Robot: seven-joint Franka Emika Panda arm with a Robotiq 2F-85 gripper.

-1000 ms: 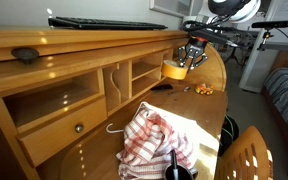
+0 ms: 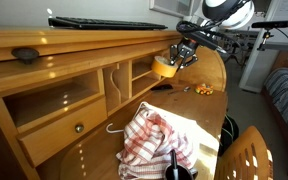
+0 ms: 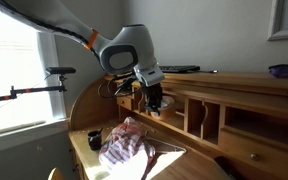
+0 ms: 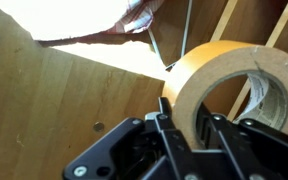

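A roll of orange-yellow tape (image 2: 165, 67) is held up off the desk near the cubbies, with my gripper (image 2: 175, 56) shut on it. Up close in the wrist view, the tape roll (image 4: 187, 83) shows its open core, and the dark gripper has the ring's near wall between its fingers. In exterior view 2 the gripper (image 3: 153, 100) points down in front of the cubbies, and the roll is hard to make out there.
A crumpled red-and-white cloth (image 2: 144, 141) lies on the desktop, with a dark cup (image 2: 177, 171) in front of it. The wooden desk's drawer (image 2: 64, 132) and cubbies line the back. Small colourful items (image 2: 204, 89) sit at the far end.
In exterior view 1 my gripper and the tape roll have shifted a little to the left, and the roll sits slightly higher. The cloth and cup have stayed put.
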